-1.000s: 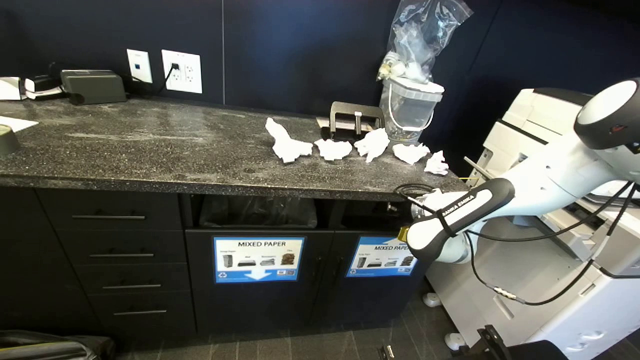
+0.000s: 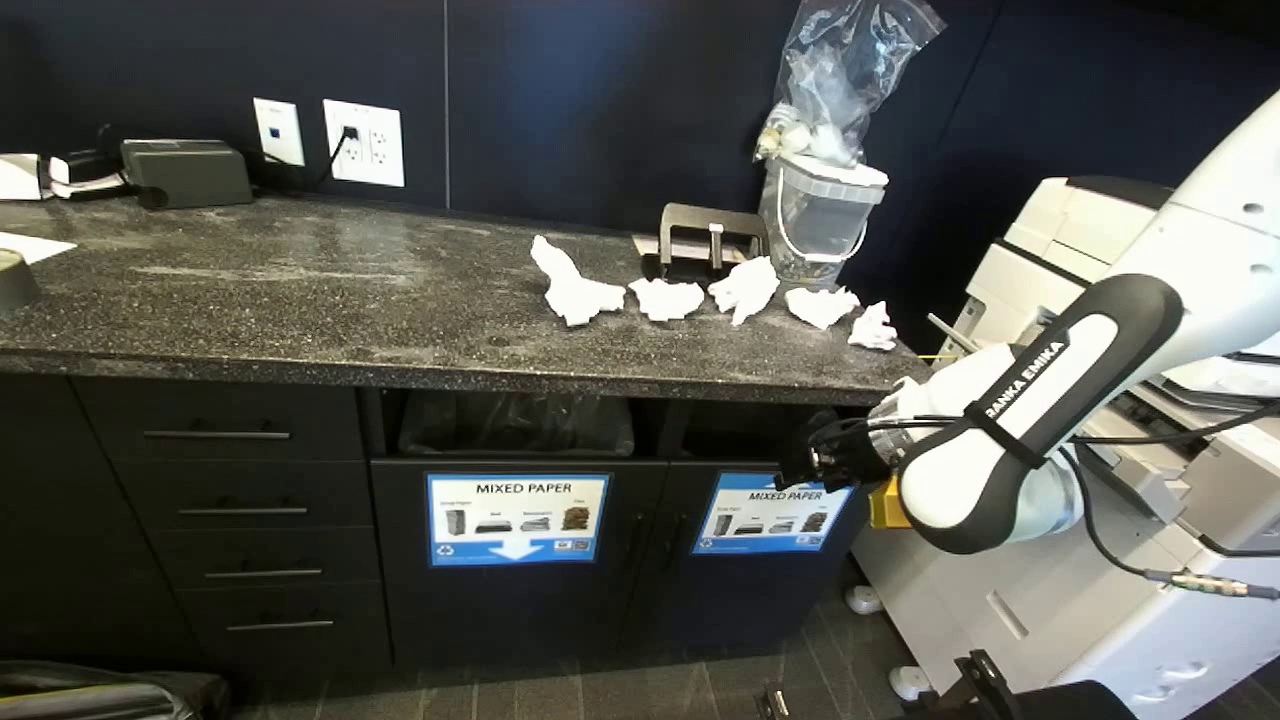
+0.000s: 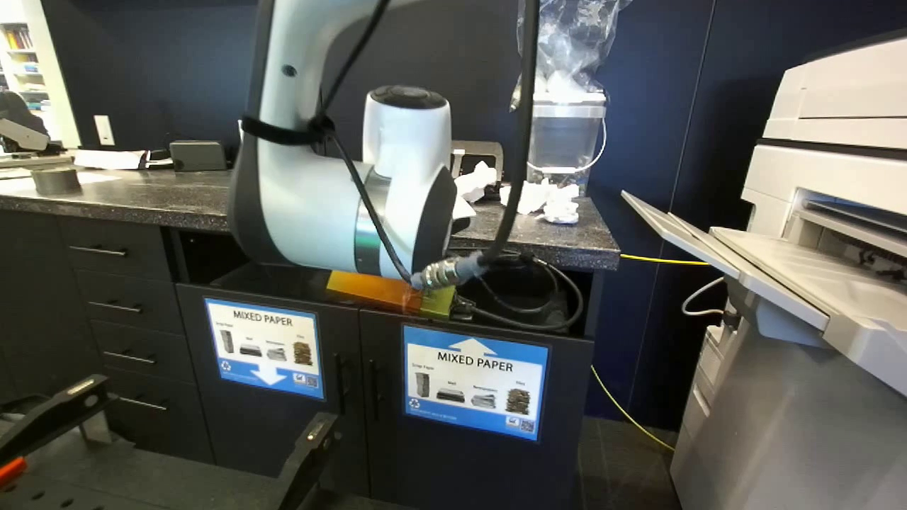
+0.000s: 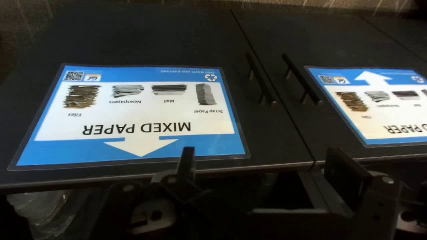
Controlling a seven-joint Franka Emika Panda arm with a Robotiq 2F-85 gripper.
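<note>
Several crumpled white papers [image 2: 744, 288] lie in a row on the dark countertop [image 2: 396, 318]. My gripper is open, and nothing shows between its fingers. In exterior view 1 the gripper [image 2: 806, 462] is out in front of the right cabinet, below the counter edge and apart from the papers. Left of it, a bin with a clear liner [image 2: 516, 424] sits in the left cabinet opening. From exterior view 2 the arm hides the gripper and some of the papers.
Blue and white "MIXED PAPER" signs [image 2: 518, 518] mark the cabinet doors. A clear bucket [image 2: 819, 222] and a dark metal frame [image 2: 708, 222] stand behind the papers. On the right is a large printer [image 3: 825, 212]. The counter's left middle is clear.
The arm has shifted and changed its pose. My gripper was by the right cabinet opening, mostly hidden; now it stands in front of the door. The papers have not moved.
</note>
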